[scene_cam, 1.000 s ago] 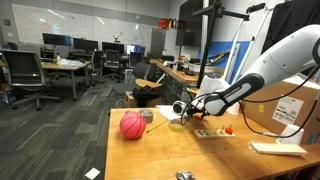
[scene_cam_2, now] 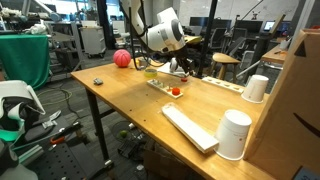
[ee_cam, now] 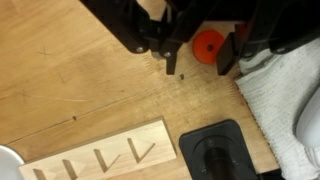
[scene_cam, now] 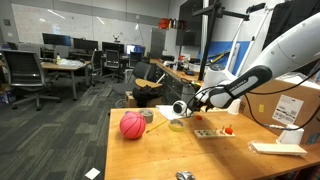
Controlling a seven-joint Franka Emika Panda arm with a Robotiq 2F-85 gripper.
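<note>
In the wrist view, a round orange-red object [ee_cam: 208, 46] sits between the two dark fingers of my gripper. It lies on the table beneath the gripper, and the fingers hide part of its edge. Bare wooden table shows below the fingertips. Seen from outside, the gripper [scene_cam: 203, 103] is low over the far part of the table, near a white cloth, too small there for its fingers to show clearly.
A notched wooden rack [ee_cam: 100, 155], a black block [ee_cam: 215, 150] and a white cloth [ee_cam: 275, 95] lie near the gripper. A red ball [scene_cam_2: 175, 91] rests on the left of the table. Two white cups [scene_cam_2: 232, 135] stand farther right. The table's near middle is clear.
The arm has shifted, its upper link now higher and larger in the exterior view, and the gripper end sits slightly farther right. The table objects look unmoved.
</note>
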